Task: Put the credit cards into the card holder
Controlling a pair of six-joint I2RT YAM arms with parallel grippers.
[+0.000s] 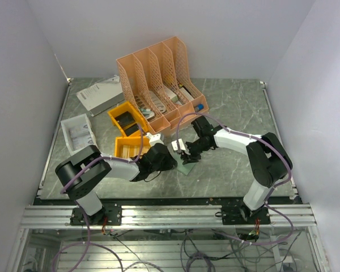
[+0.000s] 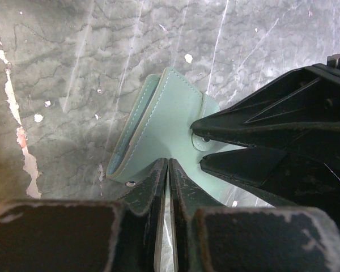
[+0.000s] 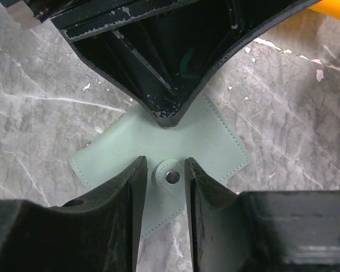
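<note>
The mint-green card holder (image 1: 186,168) lies on the grey table between my two arms; in the left wrist view the holder (image 2: 158,136) shows a stitched open edge and a snap strap. My left gripper has its fingertips together over the holder's near edge, with nothing visible between them. From the other side, my right gripper holds its fingers apart, one on each side of the flap's snap button (image 3: 172,177). Whether the fingertips touch the holder is unclear. I cannot make out any credit cards.
A yellow bin (image 1: 118,148) holding tan items sits by my left arm, with another yellow bin (image 1: 113,115) behind it. The peach divided rack (image 1: 170,120) stands at the back. A white tray (image 1: 79,148) is at left. Bare table lies to the right.
</note>
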